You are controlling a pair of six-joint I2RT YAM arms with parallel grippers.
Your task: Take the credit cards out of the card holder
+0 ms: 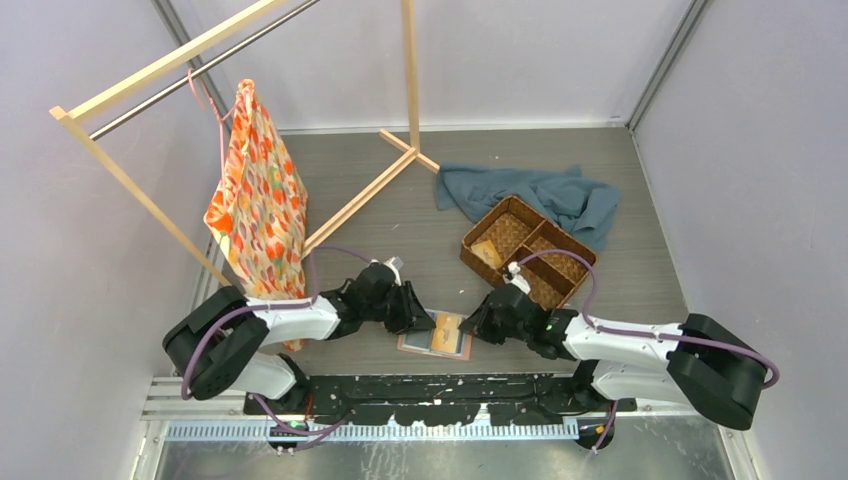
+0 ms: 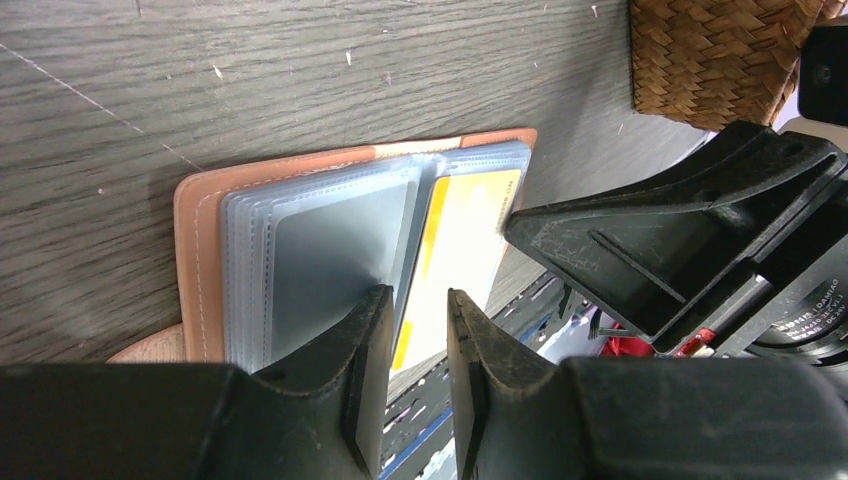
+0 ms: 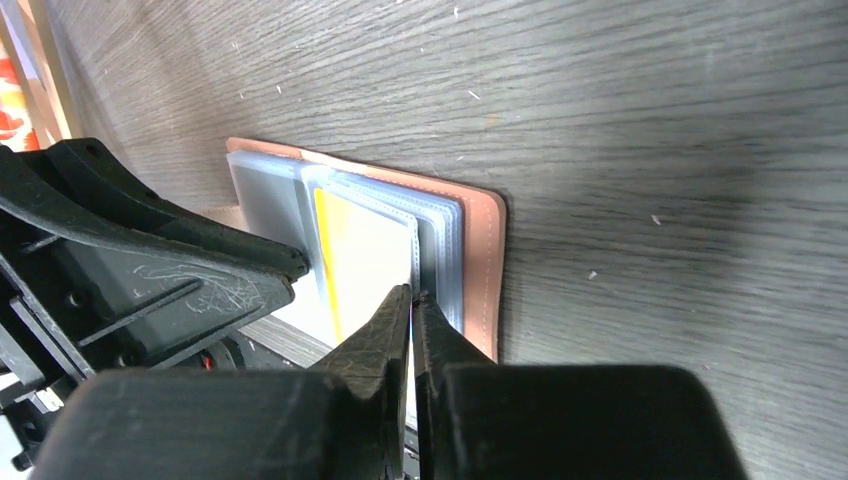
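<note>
The card holder (image 2: pixel 200 260), tan with clear plastic sleeves, lies open on the floor between both grippers. A white and yellow card sits in its sleeves, also seen in the right wrist view. My left gripper is part open over the sleeves, its fingertips at the card's left edge, nothing clearly between them. My right gripper is shut on the edge of a clear sleeve at the holder's side, beside the card.
A divided wicker basket (image 1: pixel 510 230) stands behind the right arm, with a blue cloth (image 1: pixel 530 190) beyond it. A wooden rack (image 1: pixel 360 200) with a hanging patterned fabric (image 1: pixel 255 200) is at the left.
</note>
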